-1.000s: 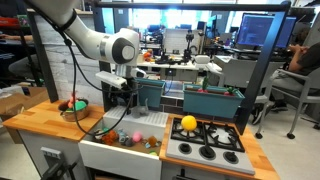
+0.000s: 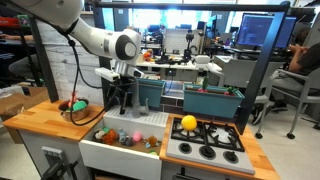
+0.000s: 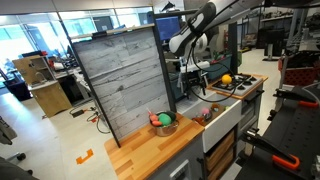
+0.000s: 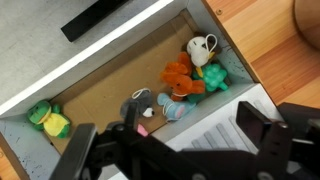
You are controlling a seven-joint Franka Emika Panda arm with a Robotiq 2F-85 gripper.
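Observation:
My gripper is open over the pulled-out drawer (image 4: 88,85), with its dark fingers spread wide and nothing held between them. Seen from exterior view 1, the gripper (image 2: 123,99) hangs above the drawer's back part. In the wrist view, a green frog toy (image 4: 50,119) lies by one end of the drawer. A grey toy (image 4: 136,105) is near the middle. Toward the other end sit an orange toy (image 4: 180,75), a white toy (image 4: 201,49), a teal toy (image 4: 212,76) and a light blue toy (image 4: 176,108). A pink piece is partly hidden by the gripper.
A pot (image 3: 166,123) of colourful items stands on the wooden counter (image 3: 128,158). Across the drawer, a yellow ball (image 2: 189,122) rests on the stove (image 2: 208,145). Behind are teal bins (image 2: 211,103) and a dark upright frame post (image 2: 263,70).
The arm has swung slightly, and its hanging cable has shifted to the left in exterior view 1. The toys look unmoved.

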